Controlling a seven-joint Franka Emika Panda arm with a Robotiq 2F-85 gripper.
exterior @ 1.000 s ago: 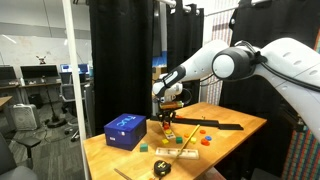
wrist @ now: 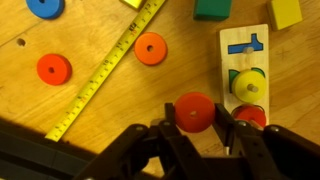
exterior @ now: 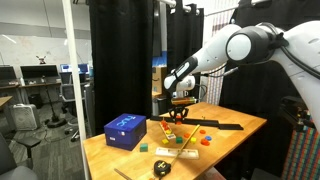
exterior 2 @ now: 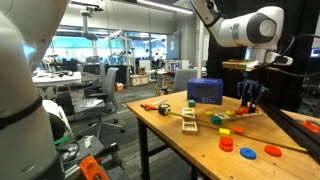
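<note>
In the wrist view a round red disc (wrist: 194, 112) with a small central hole sits between the fingertips of my gripper, which is shut on it. Close to the right of it lies a wooden board (wrist: 229, 48) holding a blue piece (wrist: 241, 48), a yellow round piece (wrist: 250, 86) and a red piece (wrist: 250, 115), the last partly covered by my finger. In exterior view 2 the gripper (exterior 2: 246, 108) is above the table's far side, near the small pieces; its height over the board cannot be told.
Loose on the table are an orange-red disc (wrist: 151, 48), a red disc (wrist: 54, 69), a blue disc (wrist: 45, 8), a green block (wrist: 212, 8) and a yellow block (wrist: 286, 12). A yellow ruler (wrist: 105, 70) crosses the table. A blue box (exterior: 126, 131) stands at the left.
The gripper has shifted up and to the right in exterior view 1, and the arm has swung with it. The loose pieces on the table look unmoved.
</note>
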